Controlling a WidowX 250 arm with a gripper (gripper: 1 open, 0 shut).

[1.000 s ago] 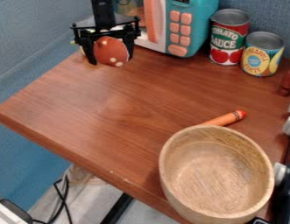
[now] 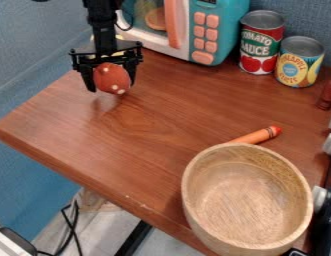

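Note:
My black gripper [image 2: 110, 72] is at the upper left of the camera view, its fingers around a round red object with pale spots [image 2: 112, 82], low over the wooden table [image 2: 114, 140] at its back left. Whether the object rests on the table is unclear. An empty wooden bowl [image 2: 247, 200] stands at the front right, with an orange stick-shaped item [image 2: 252, 138] just behind it.
A teal toy microwave [image 2: 213, 35] stands at the back. A tomato sauce can [image 2: 259, 50], a yellow-labelled can [image 2: 299, 65] and a small red bottle [image 2: 327, 98] are at the back right. The table's middle and left are clear.
The gripper and the red object have moved down and a little left in the view over the last second.

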